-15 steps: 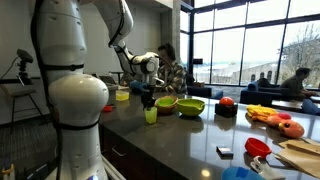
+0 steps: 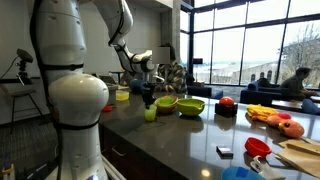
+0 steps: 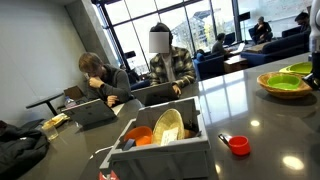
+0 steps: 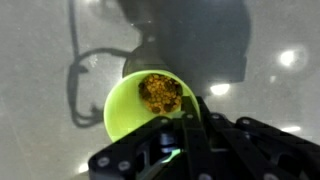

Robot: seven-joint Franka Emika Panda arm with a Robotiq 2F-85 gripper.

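Note:
A light green cup (image 4: pixel 125 112) holds small brown and orange pieces (image 4: pixel 160 93), seen from above in the wrist view. My gripper is shut on the cup's rim at its right side. Exterior view 1 has the same green cup (image 2: pixel 150 115) over the near left part of the table, just below my gripper (image 2: pixel 149 105). Whether its base touches the table is hard to tell. Exterior view 2 does not show the cup clearly.
Behind the cup stand an orange-brown bowl (image 2: pixel 165 103) and a green bowl (image 2: pixel 191 107). A red bowl (image 2: pixel 257 147) and a brown paper bag (image 2: pixel 300 155) lie at the right. A grey bin (image 3: pixel 165 158) with bowls inside stands in exterior view 2. The table's middle is clear.
The cup looks slightly shorter in exterior view 1, its lower edge a little higher than a second ago. My gripper stays at its rim, and other things have not visibly moved.

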